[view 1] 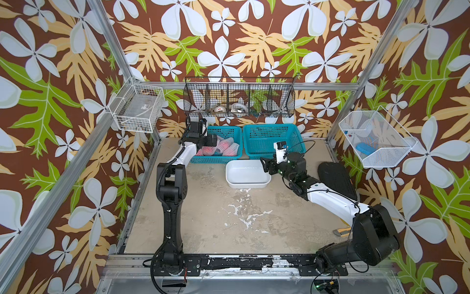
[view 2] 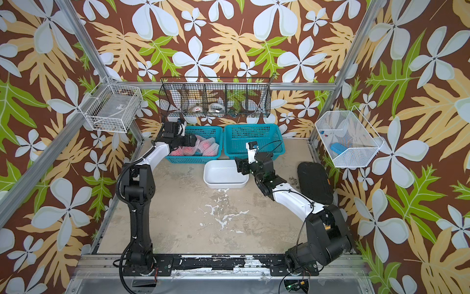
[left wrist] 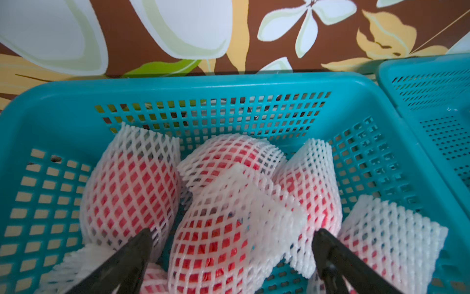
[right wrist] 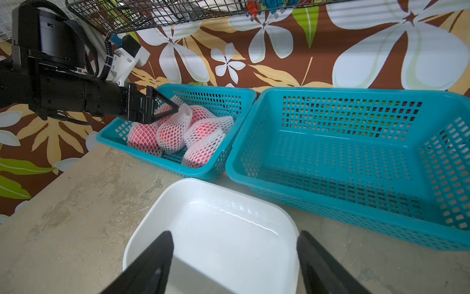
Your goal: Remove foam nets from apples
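Several red apples in white foam nets fill the left teal basket (left wrist: 220, 78). My left gripper is open, low over them, with a netted apple (left wrist: 210, 254) between its fingertips and others around it. The right teal basket (right wrist: 342, 205) is empty. In front of the baskets sits an empty white tray (right wrist: 210, 225). My right gripper hovers over that tray's right side, open, with nothing between its fingers.
A black wire rack (view 1: 238, 98) hangs above the baskets, white wire baskets (view 1: 138, 107) on both sides. A black pad (view 2: 315, 181) lies at the right. The front middle of the table is clear.
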